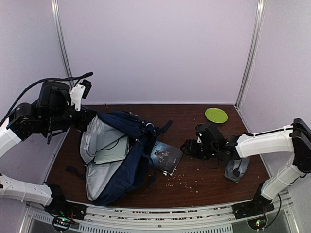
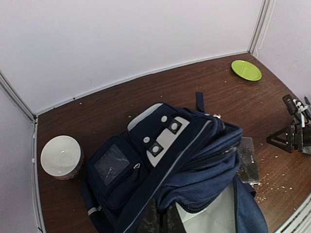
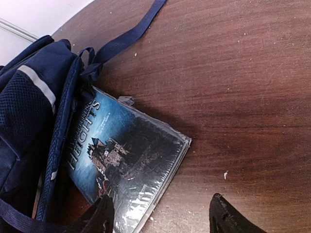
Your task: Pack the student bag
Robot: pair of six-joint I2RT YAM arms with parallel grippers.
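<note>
A navy backpack (image 1: 131, 160) with a grey lining stands on the left half of the table, its mouth gaping toward the front. Inside it lies a pale flat item like a book (image 1: 112, 151). My left gripper is shut on the bag's upper edge and holds it out to the left. On the table at the bag's right side lies a dark blue book (image 3: 131, 155), its left edge partly covered by the bag in the right wrist view. My right gripper is beside that book on its right, fingers apart and nothing between them.
A grey pouch (image 1: 236, 171) lies near the right front, partly under the right arm. Toward the back right is a green plate (image 1: 216, 115). A white bowl (image 2: 61, 156) stands left of the bag. Small crumbs (image 1: 182, 184) dot the front. The back middle is bare.
</note>
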